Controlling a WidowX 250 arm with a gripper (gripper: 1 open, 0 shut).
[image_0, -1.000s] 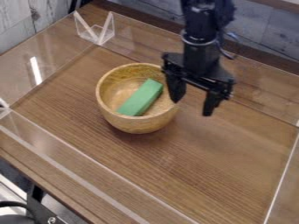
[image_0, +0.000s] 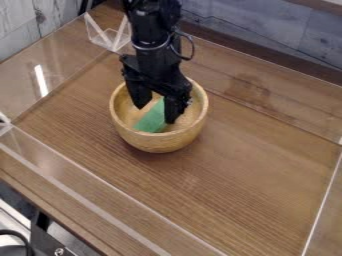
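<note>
My black gripper (image_0: 155, 96) hangs over a light wooden bowl (image_0: 158, 137) in the upper middle of the camera view, its fingers open and reaching down into the bowl. A green object (image_0: 152, 118) lies inside the bowl, between or just beside the fingers; whether the fingers touch it is hard to tell, and the gripper partly covers it.
The wooden table (image_0: 227, 200) is largely bare to the right and front. A clear plastic object (image_0: 107, 30) is at the back left, and black cable (image_0: 14, 240) shows at the bottom left corner.
My gripper has moved left from the right of the bowl to over it, down around the green object. The bowl and green object look about where they were.
</note>
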